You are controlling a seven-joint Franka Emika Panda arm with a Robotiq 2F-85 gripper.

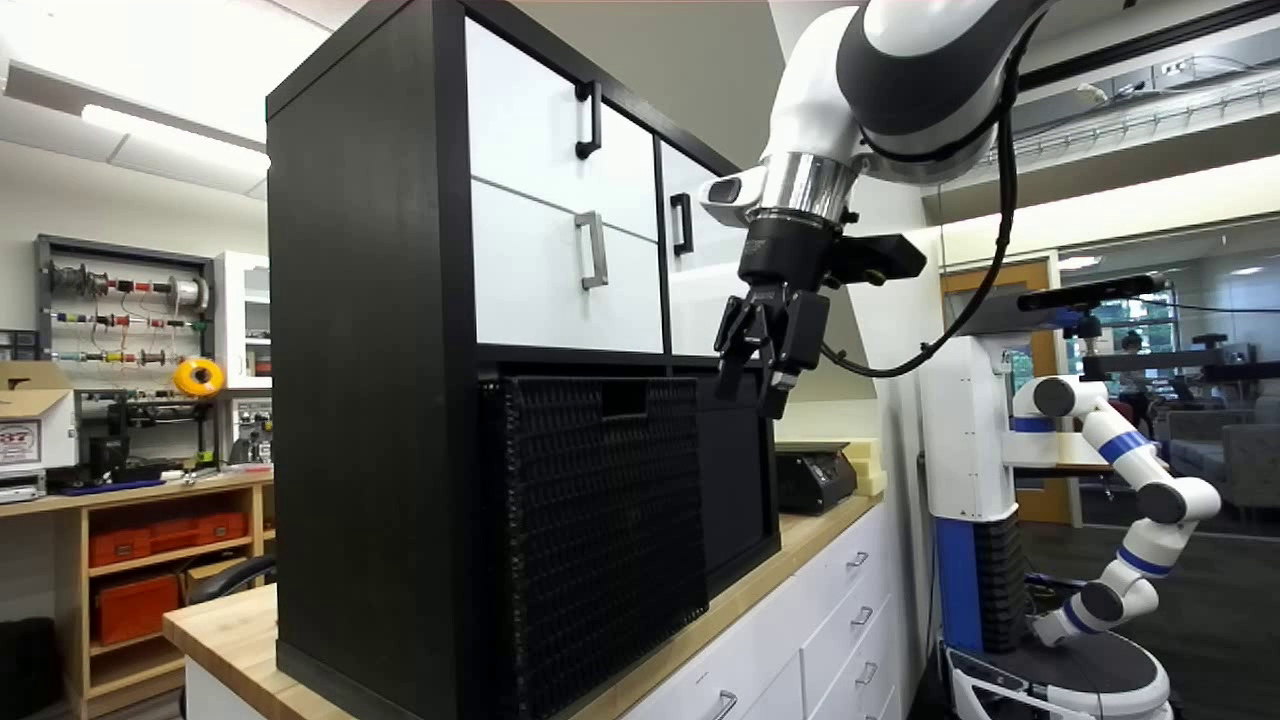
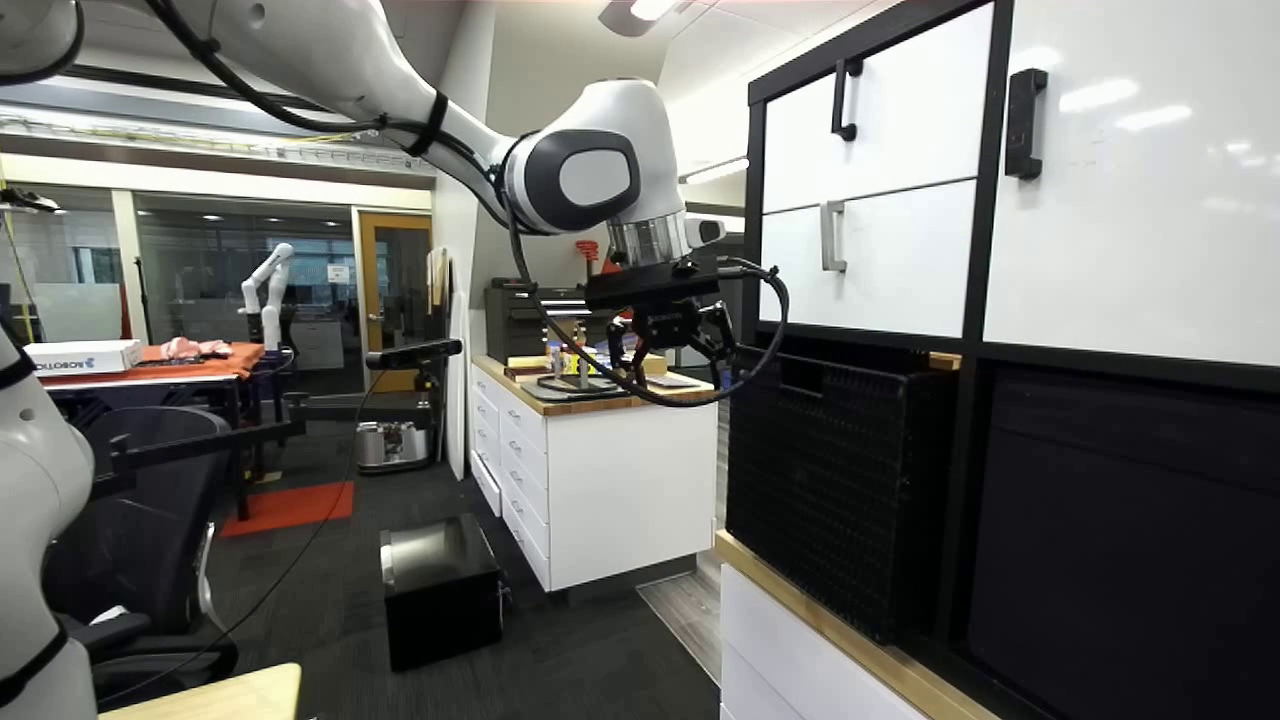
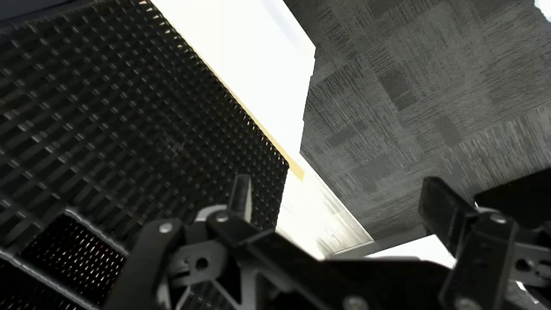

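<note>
A black woven basket (image 1: pixel 606 540) sits in the lower left compartment of the dark cabinet (image 1: pixel 360 360), its front standing out past the frame. Its cut-out handle (image 1: pixel 624 398) is near the top edge. My gripper (image 1: pixel 752 382) hangs fingers down in front of the cabinet, open and empty. In exterior view 2 the gripper (image 2: pixel 672 370) appears to the left of the basket (image 2: pixel 828 492), apart from it. From the wrist, the woven basket face (image 3: pixel 129 113) fills the left side, and the gripper's fingers (image 3: pixel 242 199) are spread wide.
White doors with handles (image 1: pixel 591 250) close the upper compartments. Below runs a wooden counter (image 1: pixel 828 524) over white drawers (image 1: pixel 858 612). A black device (image 1: pixel 816 476) stands farther along the counter. Open floor (image 2: pixel 576 654) lies in front, with a black box (image 2: pixel 444 588) on it.
</note>
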